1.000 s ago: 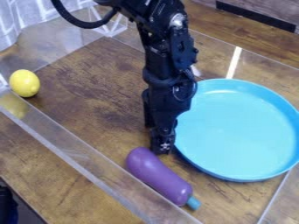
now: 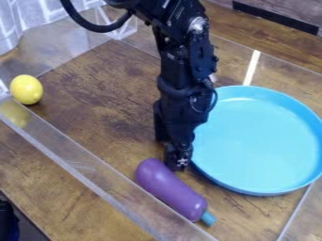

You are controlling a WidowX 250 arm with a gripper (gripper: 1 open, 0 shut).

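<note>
A black robot arm reaches down from the top centre, its gripper [image 2: 175, 151] low over the wooden floor at the left rim of a large light blue plate [image 2: 255, 141]. The gripper is open; what lies between its dark fingers is hard to make out. Just below it lies a purple object with a teal tip [image 2: 170, 188], angled toward the lower right.
A yellow lemon-like object [image 2: 26, 89] sits at the far left beside a clear plastic wall. The middle left of the wooden floor is bare. Clear edges also run along the top left and right.
The gripper has shifted very slightly to the right; the plate, purple object and yellow object look unmoved.
</note>
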